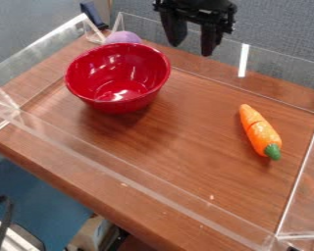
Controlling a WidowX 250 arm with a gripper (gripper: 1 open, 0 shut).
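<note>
A red bowl (118,78) sits on the wooden table at the upper left, with a purple object (125,36) partly hidden behind it. An orange carrot with a green tip (258,130) lies on the right part of the table. The black gripper (191,35) hangs at the top of the view, above and behind the space between bowl and carrot, its fingers apart with nothing seen between them.
Clear plastic walls border the wooden table (160,167). Its middle and front are free. Below the front left edge are cables and other items on the floor.
</note>
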